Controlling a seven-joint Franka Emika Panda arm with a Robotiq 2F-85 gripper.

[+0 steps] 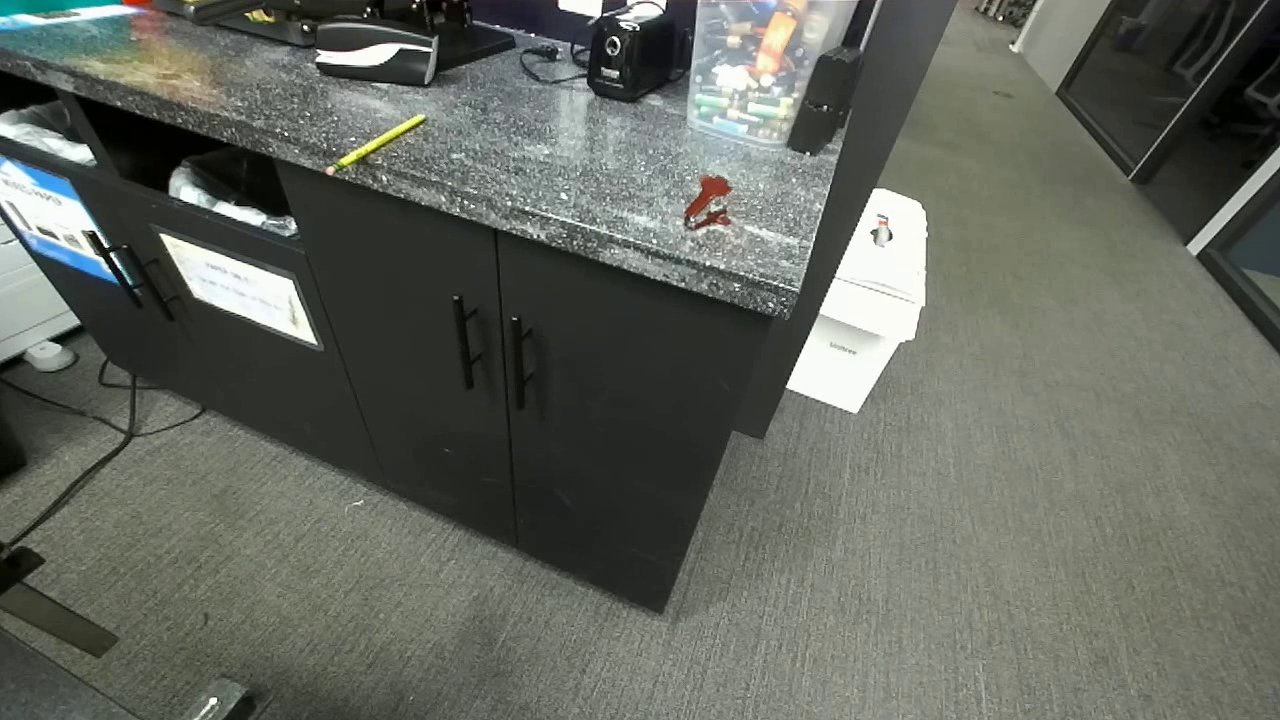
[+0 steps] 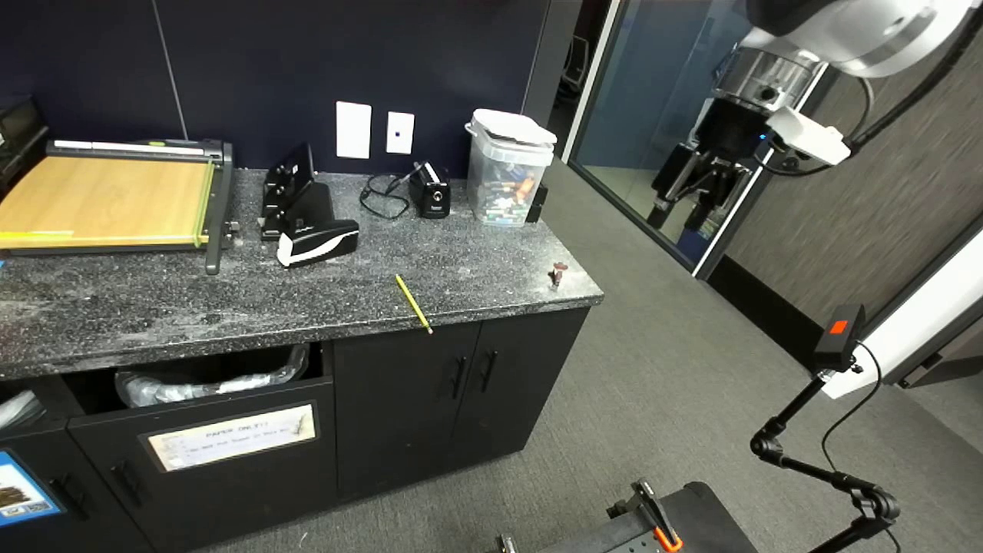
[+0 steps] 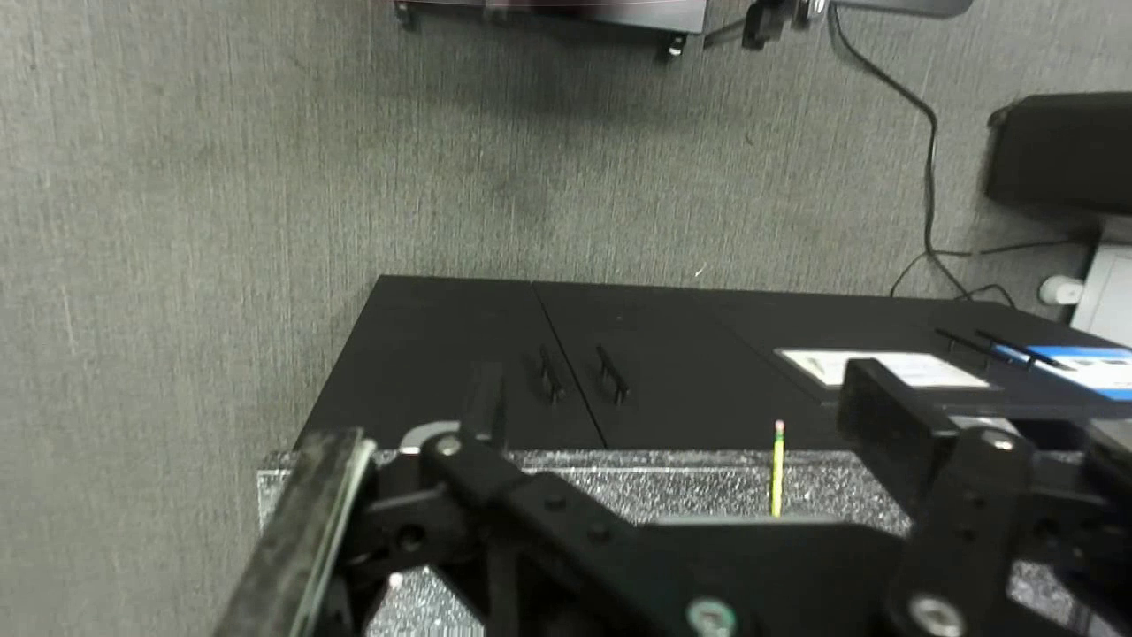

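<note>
My gripper is open and empty, raised well clear of the counter at the right of exterior view 2. In the wrist view its dark fingers spread wide over the counter's front edge. A yellow pencil lies near that edge, its eraser end at the rim; the wrist view shows the pencil between the spread fingers, far below. Close to the counter's right corner sits a small dark-red staple remover. A black stapler with a white stripe rests farther left.
Along the back of the counter stand a clear tub of batteries, a black pencil sharpener and a hole punch. A paper cutter fills the left. A jointed camera stand rises at the right.
</note>
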